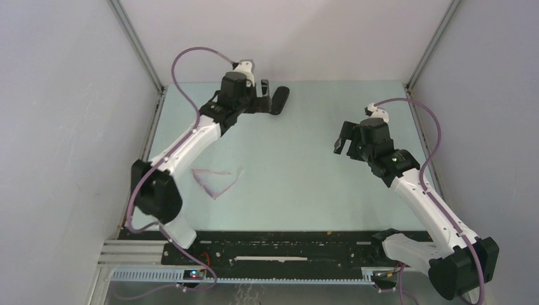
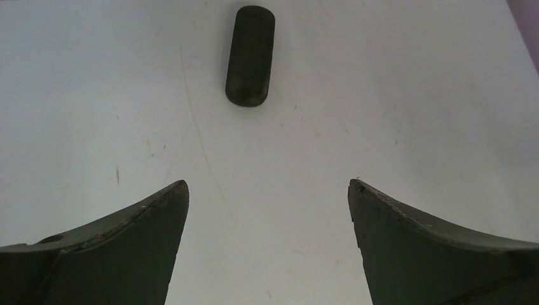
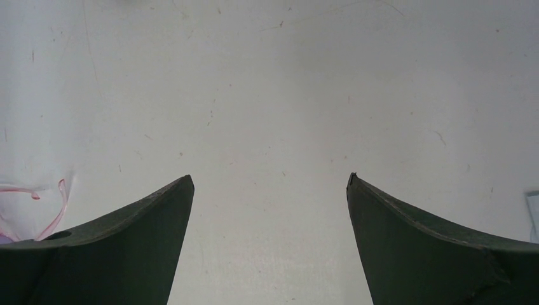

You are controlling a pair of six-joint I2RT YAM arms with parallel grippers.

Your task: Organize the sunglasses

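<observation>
A black elongated case (image 1: 279, 100) (image 2: 249, 56) lies at the back middle of the pale table. My left gripper (image 1: 257, 97) is open just left of it; in the left wrist view the case lies ahead, beyond the open fingertips (image 2: 362, 190). A clear bag or cloth with pink edging (image 1: 215, 190) (image 3: 60, 197) lies on the front left of the table. My right gripper (image 1: 343, 140) hangs open over the right part of the table with nothing between its fingers. No sunglasses can be made out.
Walls enclose the table (image 1: 292, 178) at the back and both sides. Its middle is clear, and something pale blue lies at the front right, under my right arm. A dark strip runs along the front edge.
</observation>
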